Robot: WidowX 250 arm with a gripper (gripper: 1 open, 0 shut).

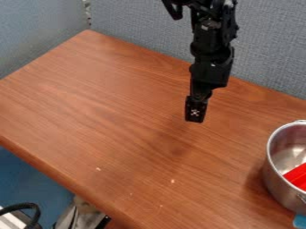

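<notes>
My black gripper (pixel 196 109) hangs over the wooden table (pixel 96 116), pointing down, just right of the middle of the view. I see nothing held in it; its fingers are too small and dark to make out clearly. A steel pot (pixel 277 154) stands at the table's right side, partly cut off by the frame, with a red object (pixel 295 174) inside.
The left and middle of the table are bare. Grey padded walls (pixel 138 27) border the back. Cables (pixel 24 209) and equipment lie beyond the front left edge. A small blue object (pixel 299 221) sits below the pot.
</notes>
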